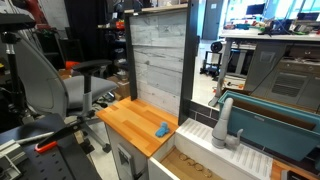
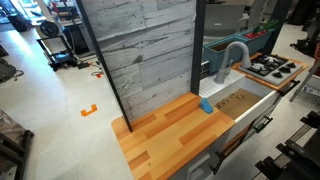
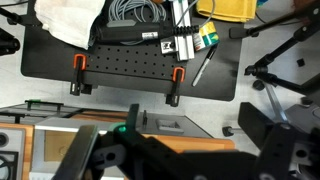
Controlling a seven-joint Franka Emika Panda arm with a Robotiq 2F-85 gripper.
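Note:
In the wrist view my gripper stands open at the bottom, its dark fingers (image 3: pixel 128 148) wide apart with nothing between them. Below it show a grey, wood-edged cabinet top and the pale floor. A small blue item (image 1: pixel 162 130) lies on the wooden countertop (image 1: pixel 130 117), close to the sink; it is too small to name. Exterior view 2 also shows this blue item (image 2: pixel 206 105), near the counter's right end. I cannot make out the gripper in either exterior view.
A grey faucet (image 1: pixel 222 125) rises beside the white-rimmed basin (image 2: pixel 235 106). Behind the counter stands a grey plank panel (image 2: pixel 150 55). On the black perforated table lie a white cloth (image 3: pixel 70 20), a yellow cloth (image 3: pixel 232 9) and a coiled cable (image 3: pixel 137 10). Most of the wooden counter is clear.

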